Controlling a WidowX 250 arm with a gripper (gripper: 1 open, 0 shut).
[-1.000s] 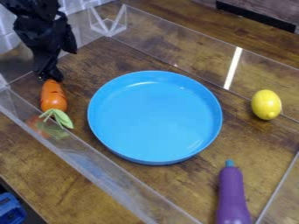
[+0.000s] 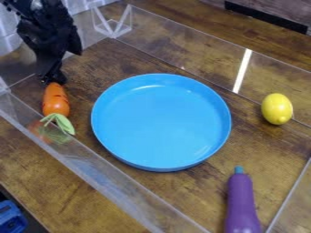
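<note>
The black gripper [image 2: 49,68] hangs at the top left of the camera view, above and behind an orange carrot [image 2: 55,100] with a pale green top, which lies near the left wall of the clear enclosure. Its fingers are dark and small against the wood, so whether it is open or shut is unclear.
A large blue plate [image 2: 161,122] fills the middle. A yellow lemon [image 2: 277,108] lies at the right and a purple eggplant [image 2: 242,205] at the lower right. Clear walls border the workspace. Bare wood is free behind the plate.
The gripper has shifted only slightly at the top left, a little downward. The carrot and other objects look unchanged.
</note>
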